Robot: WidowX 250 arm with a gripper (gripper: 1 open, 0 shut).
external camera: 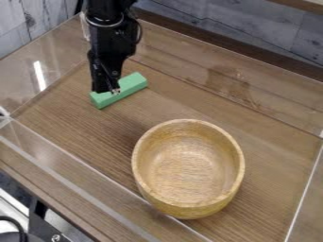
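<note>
My gripper (106, 77) hangs from the top of the view, dark, its fingertips right at the left part of a green rectangular block (120, 91) lying flat on the wooden table. The gripper looks shut, with nothing visible between its fingers. A large pale yellow bowl (190, 187) sits empty at the lower middle, well apart from the gripper.
The wooden table (252, 85) is clear on the right and at the left of the block. A grey wall stands at the top left, and the table's edge shows at the lower left.
</note>
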